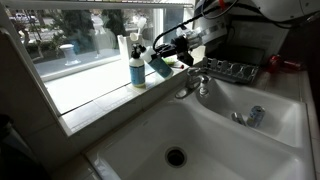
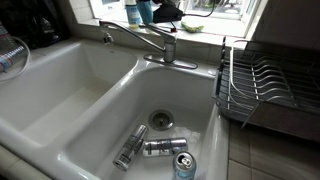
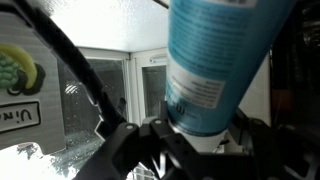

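In exterior view 1, my gripper [image 1: 160, 52] is over the window sill, shut on a tilted blue-green bottle [image 1: 160, 67]. The wrist view shows this blue bottle [image 3: 208, 60] with a white label up close, running from the top edge down to my dark gripper. Just left of it in exterior view 1, a second bottle with a blue label [image 1: 137, 70] stands upright on the sill. Whether the two bottles touch cannot be told. In exterior view 2 the dark gripper shows only partly at the top edge.
The white double sink [image 1: 130, 150] lies in front of the sill, with its faucet [image 2: 169, 45] between sill and basins. Several cans, including a blue one [image 2: 184, 166], are in one basin. A metal dish rack [image 2: 265, 85] stands beside it. The other basin is empty.
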